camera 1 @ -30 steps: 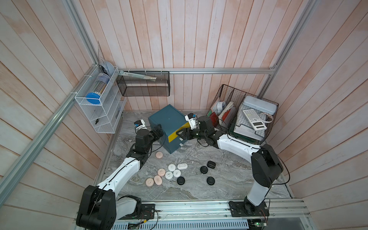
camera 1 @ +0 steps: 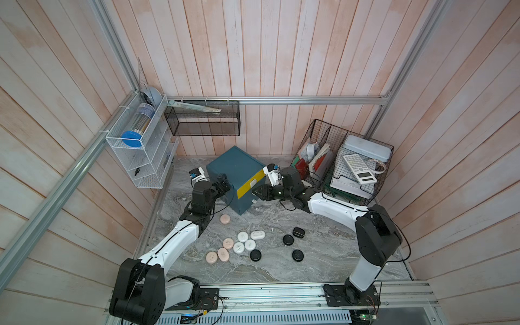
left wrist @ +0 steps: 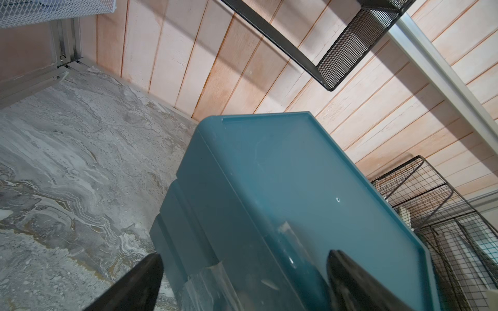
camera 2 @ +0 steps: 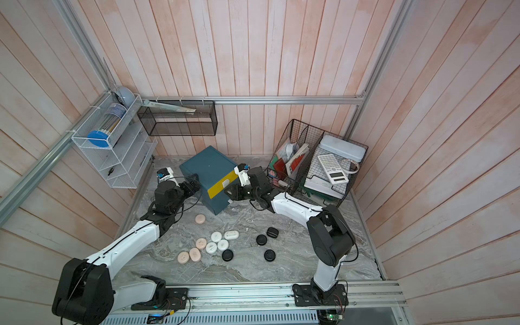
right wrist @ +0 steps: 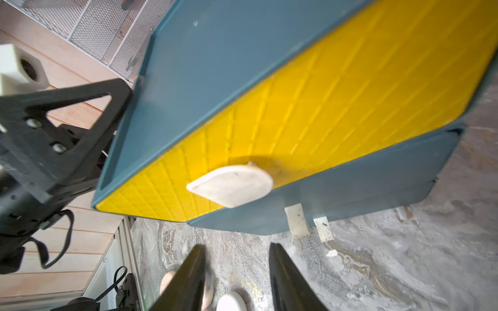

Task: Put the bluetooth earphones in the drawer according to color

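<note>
A teal drawer box (camera 1: pixel 230 165) has a yellow front with a white handle (right wrist: pixel 228 185). My left gripper is open, its fingers either side of the box's near corner. My right gripper is just in front of the handle; its fingertips look apart, with no held thing visible, but their state is unclear. On the table lie several earphone cases: pink (camera 1: pixel 211 256), white (camera 1: pixel 242 236) and black (camera 1: pixel 297 255).
Wire baskets (camera 1: pixel 368 162) with files and white items stand at the back right. A white rack (camera 1: pixel 135 162) hangs at the left, and a black basket (camera 1: pixel 201 127) on the back rail. The front right table is clear beyond the black cases.
The box has shifted slightly left since a second ago. The right arm moved slightly over the last second, its gripper now a little right of where it was about a second ago.
</note>
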